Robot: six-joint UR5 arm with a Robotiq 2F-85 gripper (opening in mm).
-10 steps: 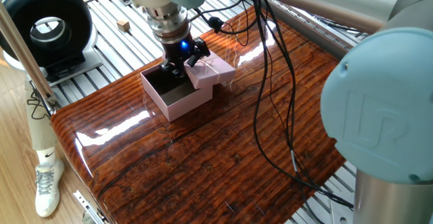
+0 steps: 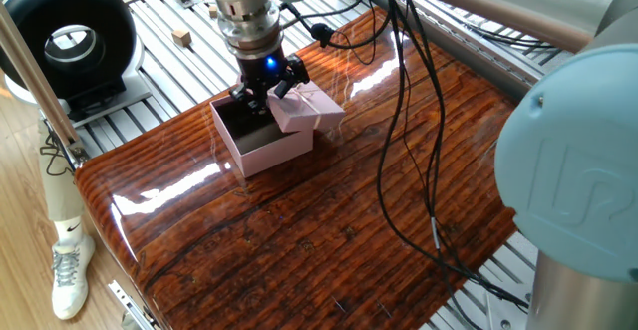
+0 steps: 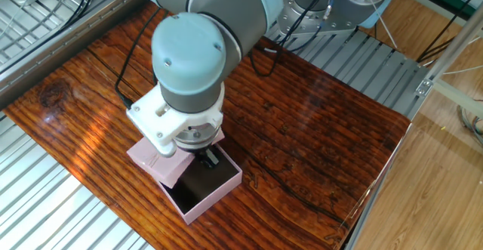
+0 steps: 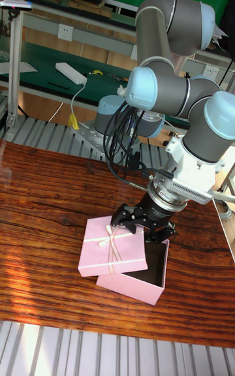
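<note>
The pink box stands on the wooden table with its dark inside partly uncovered. Its pink lid, tied with pale ribbon and a bow, lies askew over one side of the box, sticking out past the wall. At the edge of the lid, over the opening, is my black gripper. One finger is against or just above the lid's edge, while the other finger is over the dark interior. The fingertips are not clear enough to show whether the fingers are open or shut, or whether they pinch the lid.
Bare wooden table top surrounds the box on most sides. Black cables hang from the arm. A small wooden block rests on the metal slats, near a large black ring.
The arm's large blue-capped joint has swung slightly to the right in exterior view 1. The gripper and box have shifted only slightly; the lid stays askew on the box.
</note>
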